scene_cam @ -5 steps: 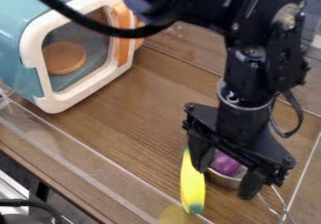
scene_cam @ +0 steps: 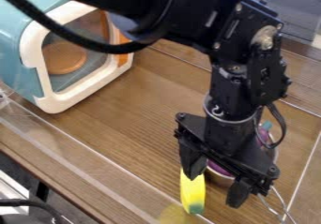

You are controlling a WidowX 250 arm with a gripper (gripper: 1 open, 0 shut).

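My black gripper (scene_cam: 216,179) hangs open at the right, pointing down, its fingers beside a yellow banana-like object (scene_cam: 193,196) lying on the wooden table. Just behind the fingers a bowl (scene_cam: 222,174) with something purple in it is mostly hidden by the gripper. The upper end of the yellow object is covered by a finger.
A light blue toy box (scene_cam: 22,40) with a white-framed opening and an orange disc inside stands at the upper left. Bare wood (scene_cam: 113,134) fills the middle left. Clear plastic edges run along the front left and right.
The gripper has shifted slightly to the left since a second ago, uncovering more of the bowl. The yellow object looks unmoved.
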